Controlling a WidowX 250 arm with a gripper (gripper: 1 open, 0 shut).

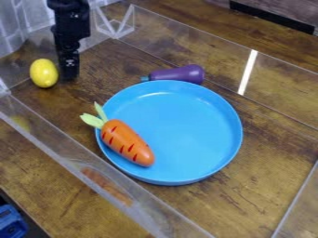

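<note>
My black gripper (70,58) reaches down at the upper left, its fingertips low beside a yellow lemon (44,72), just to the lemon's right; it stands open, as far as the small view shows. An orange toy carrot (126,143) lies on the left part of a round blue plate (187,130), its green leaves over the rim. A purple eggplant (178,74) lies on the wooden surface behind the plate.
Clear plastic walls (99,188) run along the left and front of the wooden surface (248,186). The wood right of the plate and at the back is free.
</note>
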